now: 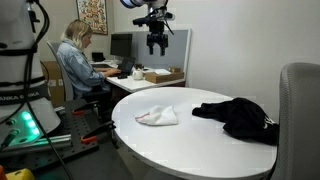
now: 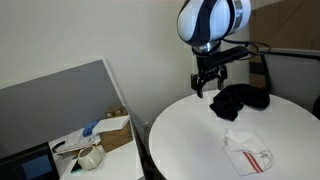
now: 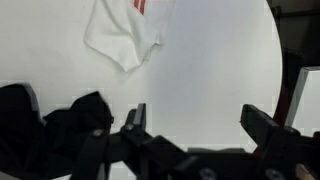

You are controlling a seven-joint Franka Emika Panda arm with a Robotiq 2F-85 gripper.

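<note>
A white cloth with red stripes (image 1: 157,116) lies crumpled on the white round table (image 1: 185,145); the wrist view has this striped cloth (image 3: 125,32) at its top. Dark clothing (image 1: 245,120) is heaped at the table's right side, and part of that black cloth (image 3: 75,130) fills the lower left of the wrist view. High above the table hangs my gripper (image 1: 157,45), its fingers spread wide with nothing between them. Bare tabletop shows between the fingertips in the wrist view, so the gripper touches neither cloth.
Beyond the table, a desk with boxes (image 1: 163,75) stands against a grey partition. A person (image 1: 78,60) sits at the left. A grey chair back (image 1: 298,120) rises close to the table's right edge. The table's front is clear.
</note>
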